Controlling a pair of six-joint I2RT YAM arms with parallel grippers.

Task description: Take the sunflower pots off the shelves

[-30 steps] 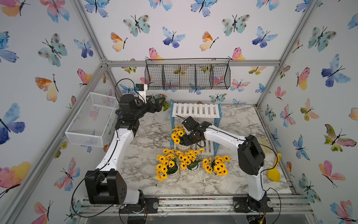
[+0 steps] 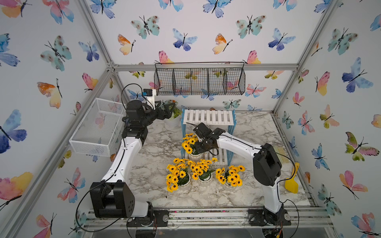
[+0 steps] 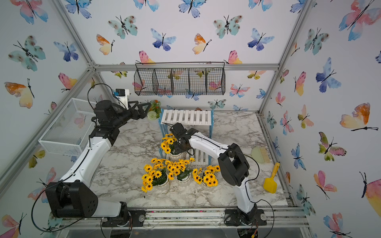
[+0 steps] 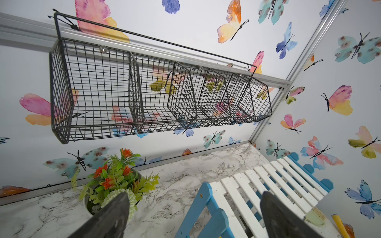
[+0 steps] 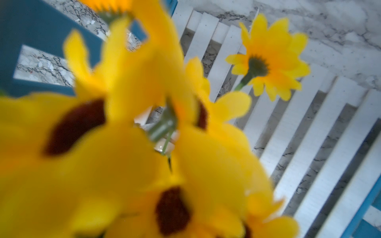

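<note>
A sunflower pot (image 2: 189, 142) stands on the lower slatted shelf of the blue-and-white stand (image 2: 208, 115). My right gripper (image 2: 197, 147) is down among its flowers, which fill the right wrist view; the fingers are hidden there, so what lies between them cannot be seen. Three more sunflower pots (image 2: 176, 174) stand on the marble table in front of the stand. My left gripper (image 2: 166, 111) hangs at the back left, above a plant with orange flowers (image 4: 115, 182); its blurred fingers are apart in the left wrist view.
A wire basket (image 2: 198, 81) hangs on the back wall. A white mesh basket (image 2: 89, 144) is on the left wall. A pale brush (image 3: 260, 155) and a yellow scoop (image 3: 269, 182) lie at the right. The table left of the stand is clear except for the potted plant at the back.
My right gripper has shifted very slightly at the pot on the shelf. The left arm and the pots on the table have not visibly moved.
</note>
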